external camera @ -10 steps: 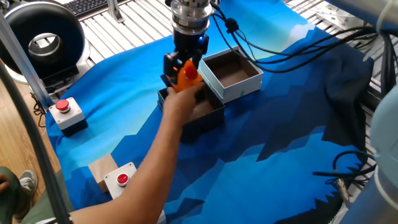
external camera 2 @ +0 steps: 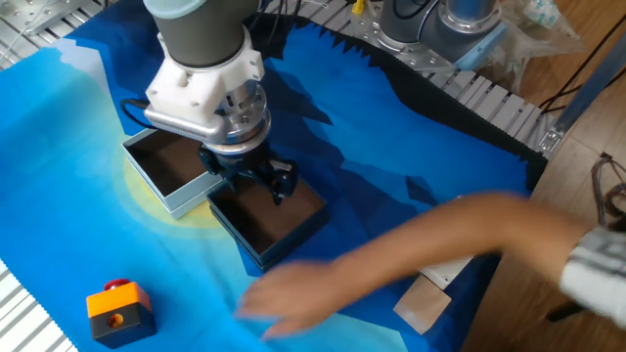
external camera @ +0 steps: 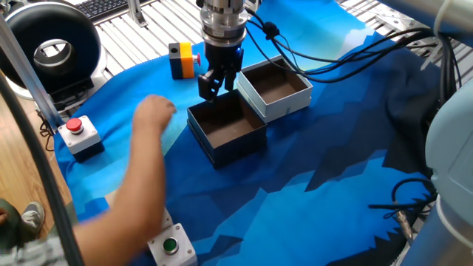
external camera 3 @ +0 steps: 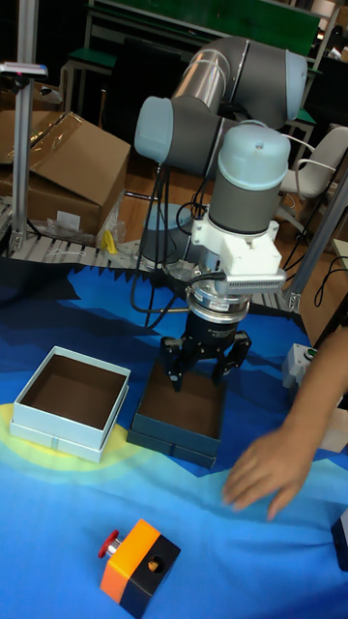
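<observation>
My gripper (external camera: 219,87) hangs over the dark box, its fingers spread and nothing between them; exterior view 3 shows the gap between the fingertips clearly (external camera 3: 173,380). The dark open box (external camera: 240,151) has a brown inside and looks empty where I can see in. Right against it stands a pale blue-grey open box (external camera: 290,106), also brown and empty inside. An orange and black block with a red button (external camera 2: 121,315) rests on the blue cloth, apart from both boxes and the gripper.
A person's blurred hand (external camera 2: 293,298) reaches over the cloth near the dark box. A white box with a red button (external camera: 80,137), another with a green button (external camera: 171,245) and a wooden block (external camera 2: 423,304) lie around. Cables (external camera: 355,63) hang beside the arm. Much blue cloth is free.
One second ago the person's hand held the orange block at my gripper. The block has moved away and now sits on the cloth; the hand has withdrawn. My gripper has stayed almost in place.
</observation>
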